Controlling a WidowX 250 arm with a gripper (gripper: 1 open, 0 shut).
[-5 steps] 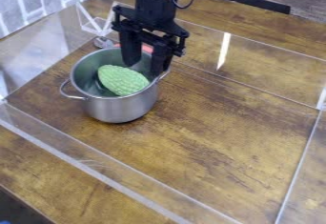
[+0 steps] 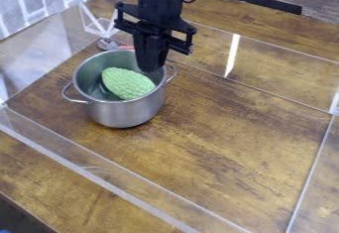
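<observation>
A steel pot (image 2: 122, 110) with two loop handles stands on the wooden table, left of centre. Inside it lies a pale green, bumpy oblong object (image 2: 127, 83). My black gripper (image 2: 151, 57) hangs just over the back right of the pot, pointing down. Its fingertips are dark and small, so I cannot tell whether anything is between them.
A utensil with a red part (image 2: 122, 49) lies behind the pot, partly hidden by the arm. Transparent edges or panels border the left and right of the workspace. The wooden table (image 2: 239, 148) is clear to the right and in front.
My gripper's fingers have moved closer together at the back right of the pot. The green object stays in the pot.
</observation>
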